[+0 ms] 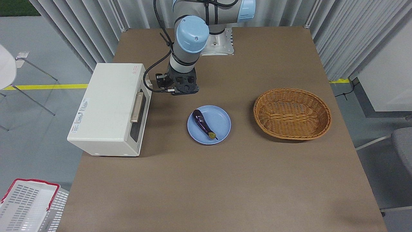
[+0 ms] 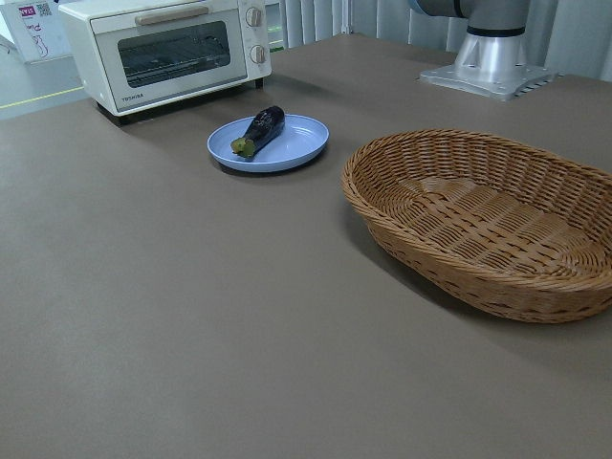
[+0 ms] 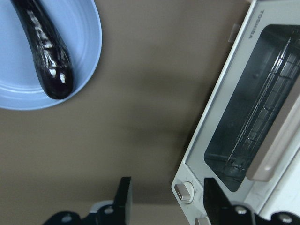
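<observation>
A dark purple eggplant (image 1: 202, 122) with a green stem lies on a blue plate (image 1: 220, 129) in the middle of the table; the wrist view shows the eggplant (image 3: 49, 61) at upper left. My gripper is open, its fingers apart with nothing between them, above the table between the plate and the toaster oven. In the front view the gripper body (image 1: 177, 81) hangs behind the plate, beside the oven.
A white toaster oven (image 1: 104, 108) with its door closed stands on the left of the table. An empty wicker basket (image 1: 292, 114) sits right of the plate. The front of the table is clear.
</observation>
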